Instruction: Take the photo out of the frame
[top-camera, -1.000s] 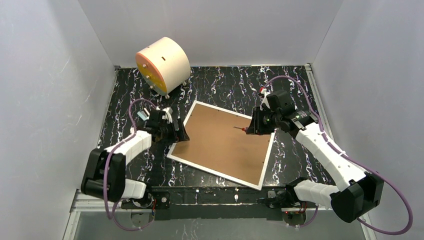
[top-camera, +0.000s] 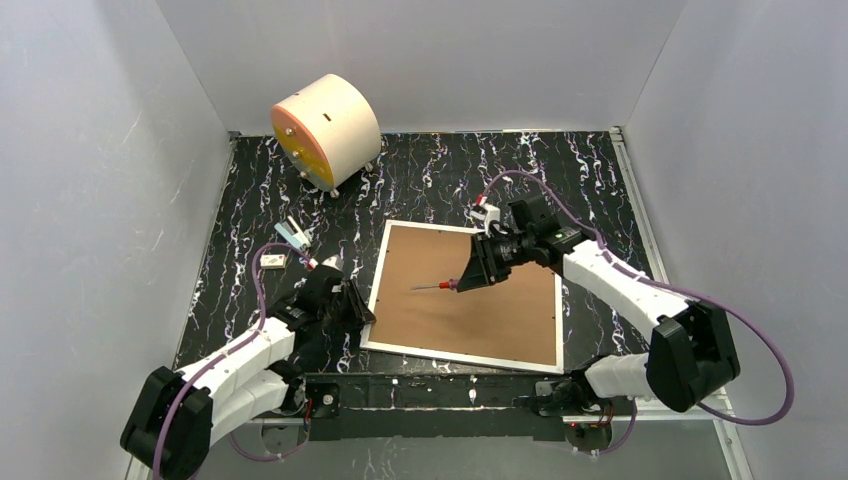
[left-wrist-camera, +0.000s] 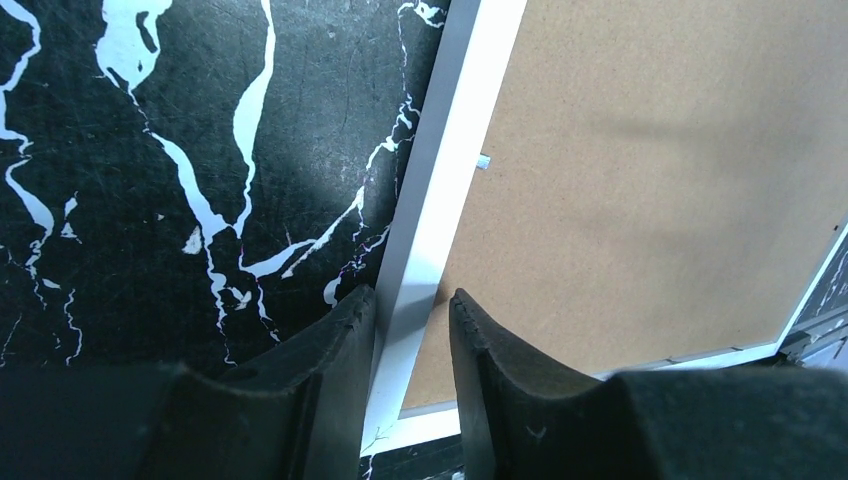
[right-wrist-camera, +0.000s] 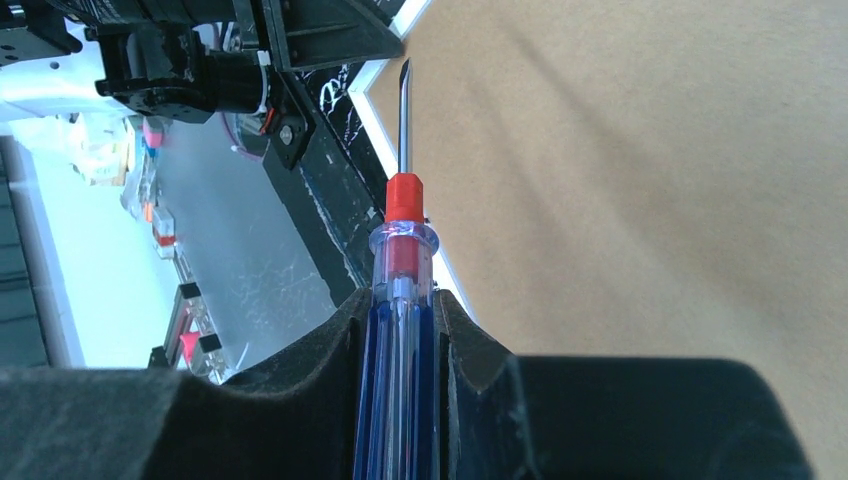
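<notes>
The picture frame (top-camera: 462, 357) lies face down on the dark table, a white rim around a brown backing board (top-camera: 430, 310). My left gripper is shut on the rim's left side, close to its front corner; one finger is outside and one inside. A metal tab (left-wrist-camera: 483, 161) pokes out from the inner edge of that side. Above the board, my right gripper is shut on a screwdriver (right-wrist-camera: 404, 205) with a clear, red-collared handle. The screwdriver's blade (top-camera: 424, 288) points left. No photo shows; the board covers the inside.
A cream drum-shaped object (top-camera: 335, 125) with an orange and yellow face stands at the back left. Behind the left arm lie a small white block (top-camera: 272, 261) and a pale blue and white item (top-camera: 293, 233). Bare table shows at the back right.
The frame has turned on the table, its front edge now nearer level, as the left gripper moved toward the front. My right gripper has carried the screwdriver left and slightly forward over the board.
</notes>
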